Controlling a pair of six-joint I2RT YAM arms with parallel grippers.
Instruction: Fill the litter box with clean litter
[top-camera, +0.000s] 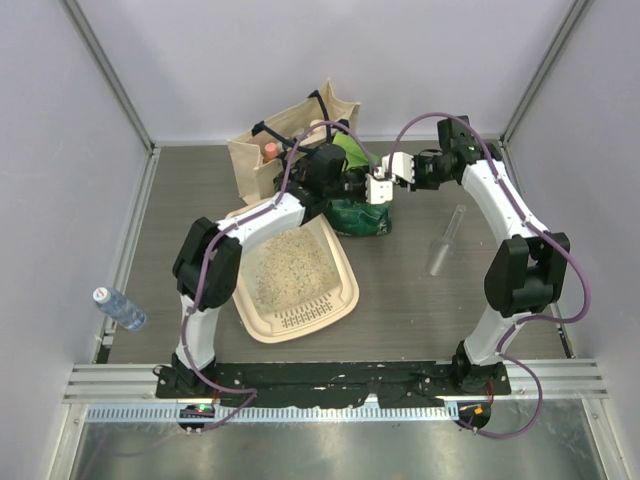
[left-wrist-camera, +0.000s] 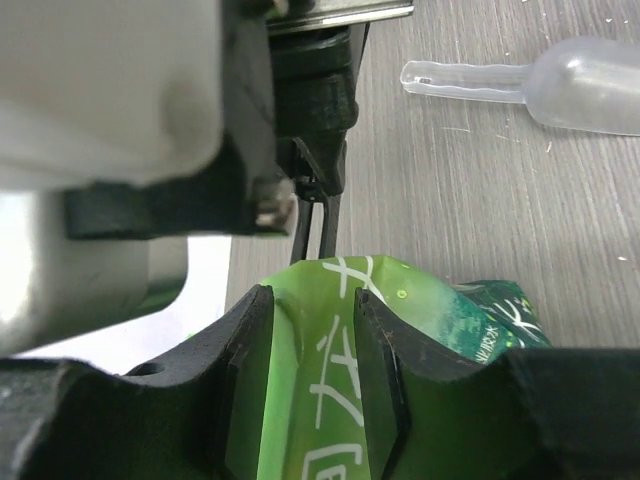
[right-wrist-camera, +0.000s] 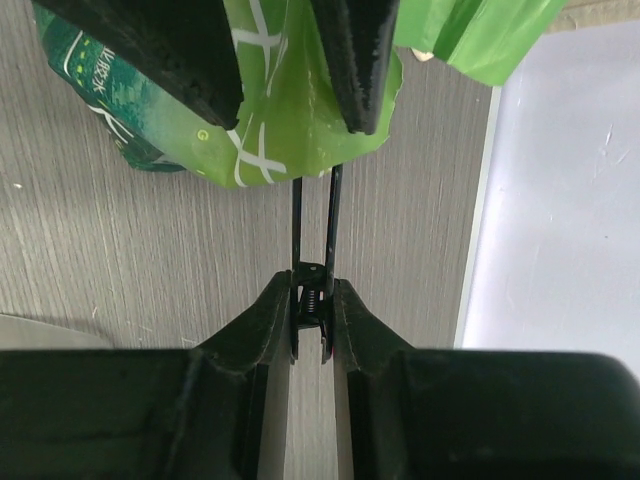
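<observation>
The green litter bag (top-camera: 362, 218) stands behind and right of the cream litter box (top-camera: 340, 305). Fingers of my left gripper straddle the bag's light green top with a clear gap between them; the left finger stands open. My right gripper is shut on a small black pair of spring snips (right-wrist-camera: 311, 290). Two thin blades (right-wrist-camera: 333, 225) reach from the snips to the edge of the bag's top. Whether that edge is cut cannot be told. Pale, speckled litter (top-camera: 290, 265) covers part of the box floor; the left arm hides some of it.
A beige tote bag (top-camera: 243, 165) with black handles and bottles stands at the back left. On the right lies a translucent scoop (top-camera: 440, 255). A water bottle (top-camera: 120, 308) stands far left. The front middle of the table is clear.
</observation>
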